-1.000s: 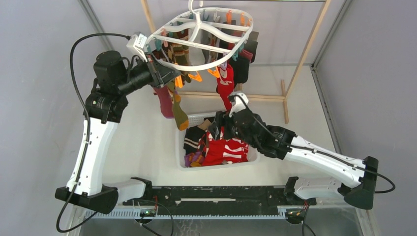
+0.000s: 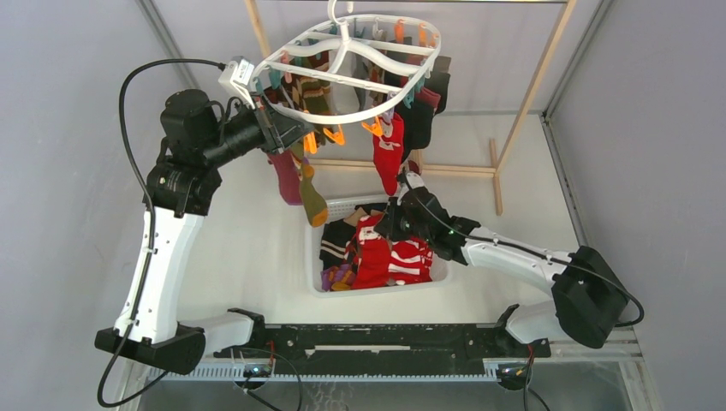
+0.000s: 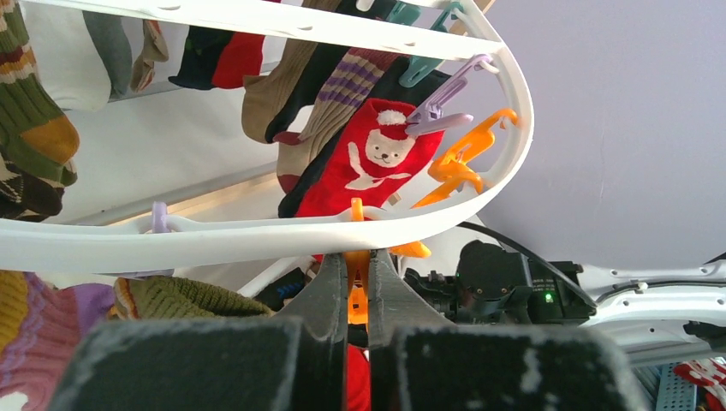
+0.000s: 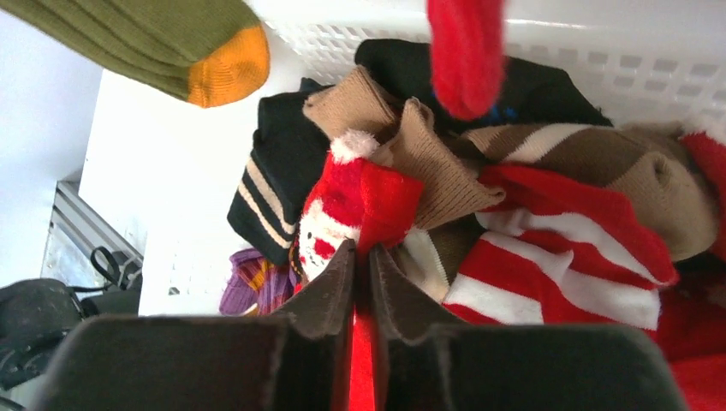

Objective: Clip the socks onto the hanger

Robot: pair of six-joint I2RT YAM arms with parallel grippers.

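The white oval hanger (image 2: 342,117) carries socks and coloured clips. My left gripper (image 2: 293,137) is shut on an orange clip (image 3: 358,291) at the hanger's front rail. Below, my right gripper is down at the white basket (image 4: 591,27), its fingers close around a red sock with a bear face and white pompom (image 4: 385,195); whether they grip it is unclear. A red bear sock (image 2: 387,141) hangs from the hanger.
A wooden rack (image 2: 539,68) stands behind. An olive sock (image 2: 310,193) hangs left of the basket. The table (image 2: 231,265) is clear to either side of the basket.
My right arm has swung inward and its gripper has moved down onto the socks in the basket. The left arm is still; the hanging red sock sways slightly.
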